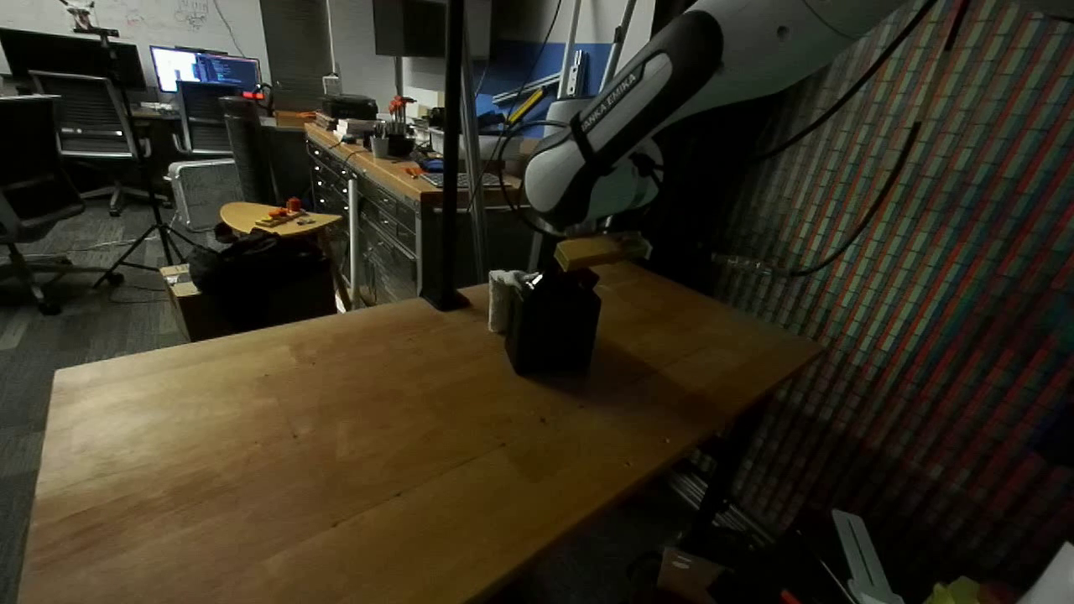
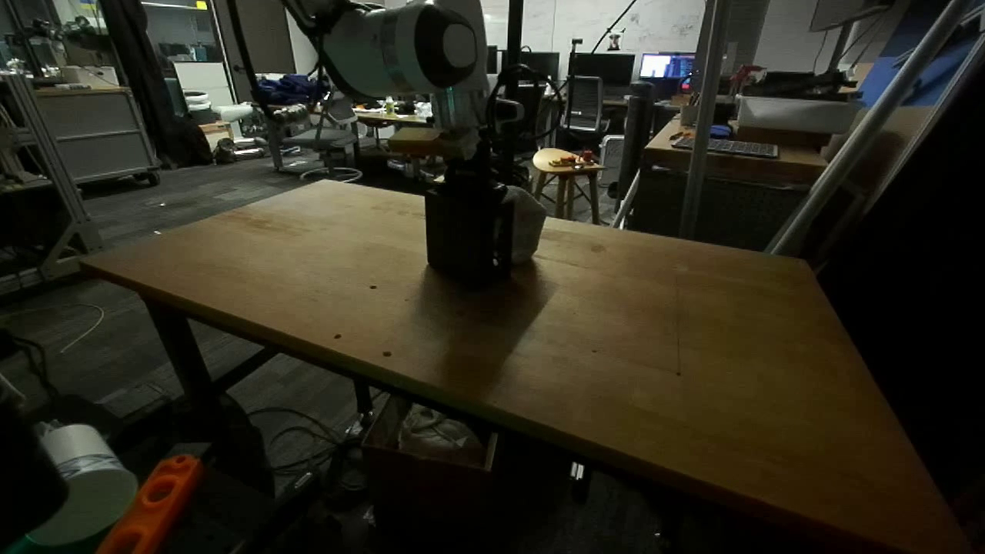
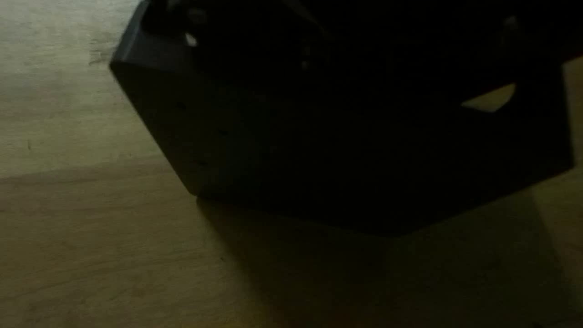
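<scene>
A black open-topped box (image 1: 554,327) stands upright on the wooden table (image 1: 302,433). White cloth (image 1: 498,300) hangs over its left side in exterior view 1; in exterior view 2, the cloth (image 2: 528,221) shows at the box's right. My gripper (image 2: 472,174) points down into the box opening, its fingertips hidden by the walls and darkness. Whether cloth or anything else lies between the fingers does not show. In the wrist view, the dark box (image 3: 328,164) fills the middle and top, and no fingers can be made out.
A black post (image 1: 453,151) rises from the table's far edge, close to the box. Bare tabletop stretches widely left and in front of the box. A cabinet bench (image 1: 383,191) and a small stool (image 1: 272,216) stand behind the table.
</scene>
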